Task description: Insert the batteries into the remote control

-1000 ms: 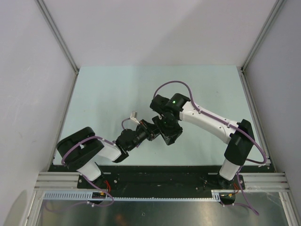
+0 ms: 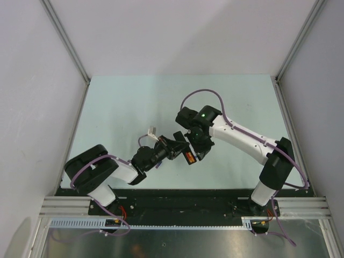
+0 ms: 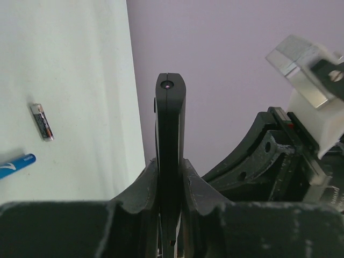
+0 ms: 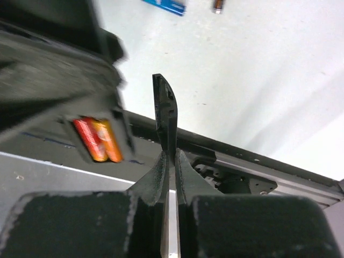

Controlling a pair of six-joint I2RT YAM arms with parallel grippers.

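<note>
The black remote [image 2: 179,137] is held in my left gripper [image 2: 177,148]; in the left wrist view it stands end-on between the fingers. Its open compartment shows two batteries, red [image 4: 88,137] and orange [image 4: 107,140], lying side by side. My right gripper [image 2: 199,153] is just right of the compartment. In the right wrist view its fingers are shut on a thin black piece [image 4: 165,110], apparently the battery cover, held upright apart from the remote.
On the white table lie a small battery [image 3: 42,121] and a blue item [image 3: 15,165], partly in view. The back and outer sides of the table are clear.
My right gripper has moved slightly right, away from the compartment, uncovering more of the batteries. The left arm and remote stay about where they were.
</note>
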